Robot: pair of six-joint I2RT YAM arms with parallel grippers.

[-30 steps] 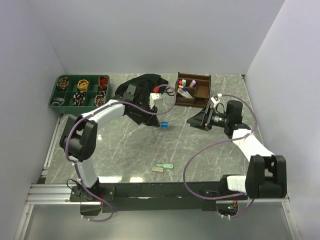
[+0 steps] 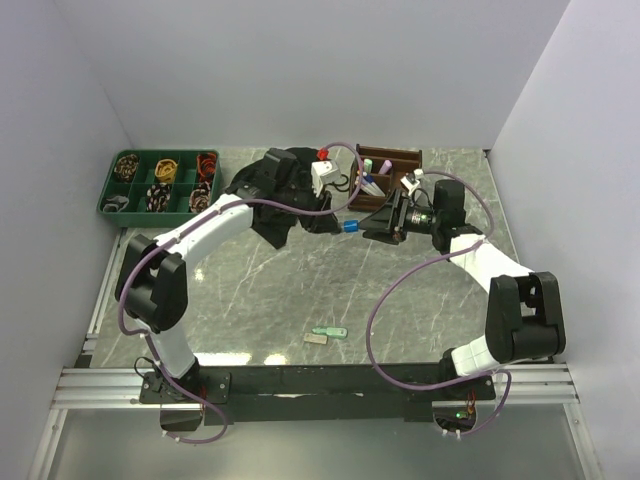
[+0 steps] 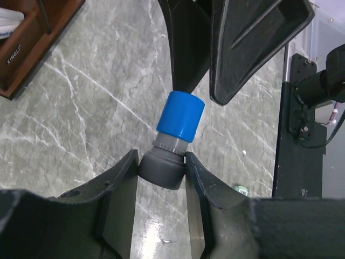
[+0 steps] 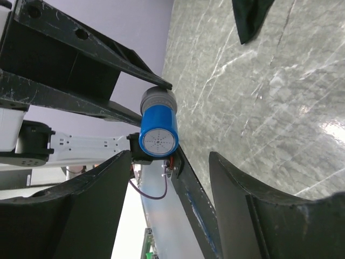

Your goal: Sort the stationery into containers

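Observation:
A blue-capped grey cylinder [image 3: 180, 114] is held roughly level in mid-air by my left gripper, shut on its grey end; in the top view it shows as a small blue piece [image 2: 350, 226] between the grippers. My right gripper stands part open, its fingers either side of and just short of the blue end [image 4: 158, 129]. A wooden organiser [image 2: 400, 160] with pens sits at the back. A green compartment tray [image 2: 160, 217] with cords is at the back left. A green stationery item [image 2: 330, 331] and a pale block [image 2: 315, 339] lie at the front.
A dark cloth [image 2: 275, 230] lies at the back centre-left, partly under my left arm. The middle and front of the marble table [image 2: 260, 310] are mostly clear. Walls close in the sides and back.
My left gripper has moved up and right with the blue-capped cylinder; my right gripper has moved left toward it, and the two now nearly meet.

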